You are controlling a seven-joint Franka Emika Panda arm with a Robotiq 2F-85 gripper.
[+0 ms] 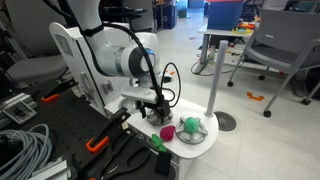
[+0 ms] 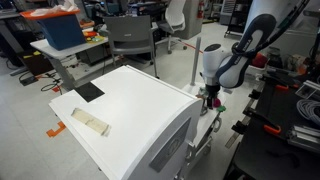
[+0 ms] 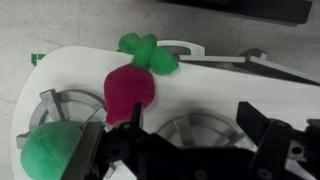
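My gripper is open, its dark fingers (image 3: 272,145) wide apart in the wrist view. Between them shows a round metal burner (image 3: 182,128) on a white toy stove top. To the left lies a red radish-like toy (image 3: 130,92) with a green top. A green round toy (image 3: 50,150) rests on another burner at the lower left. In exterior view 1 the gripper (image 1: 160,108) is low over the farther burner, covering part of it. The red toy (image 1: 167,132) and green toy (image 1: 191,125) lie beside it. No object shows between the fingers.
A white stove top (image 1: 206,143) carries the toys, with a pale basin (image 1: 130,104) at its left. A black table (image 1: 60,122) with coiled cable and orange-marked clamps borders the left. A white upright post (image 1: 217,78) rises behind the stove.
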